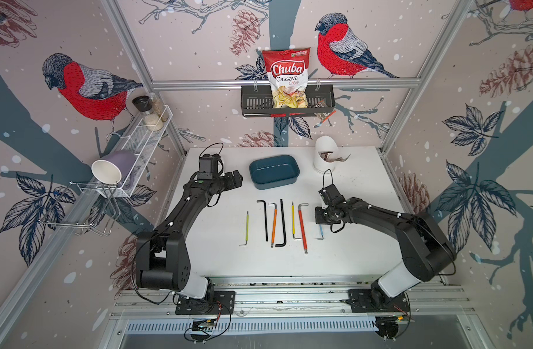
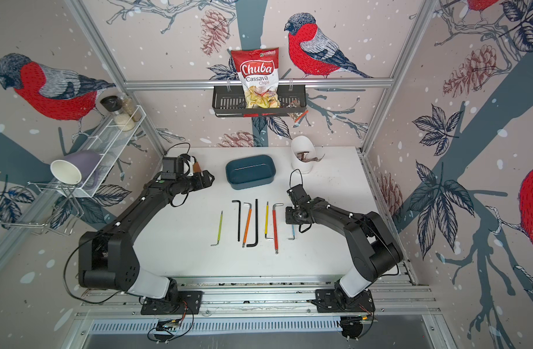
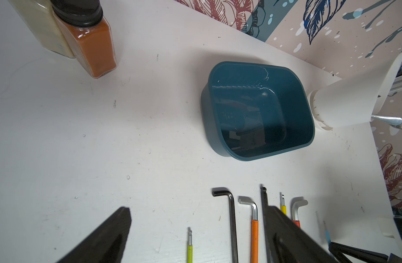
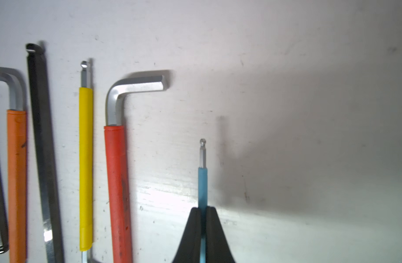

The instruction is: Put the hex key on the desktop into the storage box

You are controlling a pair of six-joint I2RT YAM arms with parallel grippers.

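Note:
Several L-shaped hex keys lie in a row on the white desktop: green (image 1: pixel 246 226), black, orange (image 1: pixel 274 226), yellow (image 1: pixel 292 221), red (image 1: pixel 302 232) and a thin blue one (image 4: pixel 202 188). Behind them stands the teal storage box (image 1: pixel 274 172), empty. My right gripper is over the blue key, shut, its fingertips meeting on the key's line; whether the key is held between them is unclear. My left gripper (image 1: pixel 234 179) hangs open left of the box, its blurred fingers apart in the left wrist view.
A white holder with cutlery (image 1: pixel 325 151) stands behind right of the box. Spice jars (image 3: pixel 89 48) stand at the back left. A rack (image 1: pixel 246 101) with a chips bag hangs on the back wall. The desk's front left is clear.

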